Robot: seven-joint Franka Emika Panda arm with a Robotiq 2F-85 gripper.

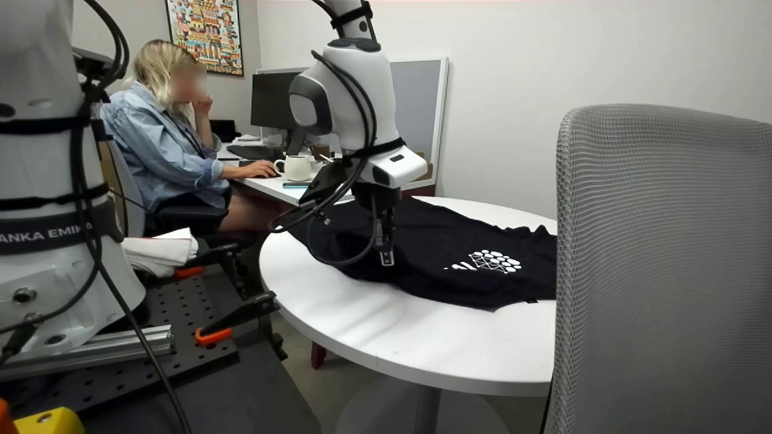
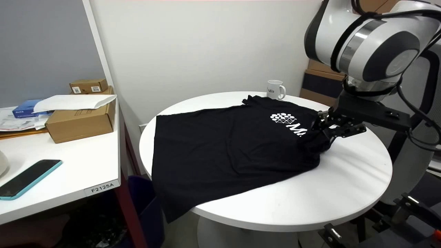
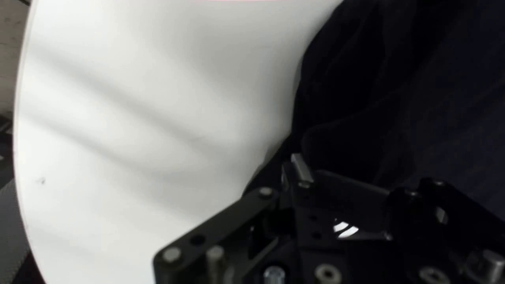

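A black T-shirt (image 2: 206,144) with a white print lies spread over the round white table (image 2: 264,206). One corner of it hangs past the table's rim in exterior view 2. My gripper (image 1: 387,257) points down at the shirt's near edge, its fingers shut. In exterior view 2 the gripper (image 2: 324,131) is against dark, bunched cloth at the shirt's right end. The wrist view has its fingertips (image 3: 303,172) over the shirt's dark folds (image 3: 350,127); whether any cloth is pinched between them is hidden, black against black.
A white mug (image 2: 274,89) stands at the table's back, close to the shirt. A grey mesh chair (image 1: 666,267) blocks the right side of exterior view 1. Someone sits at a neighbouring desk (image 2: 62,161). The table's front is bare.
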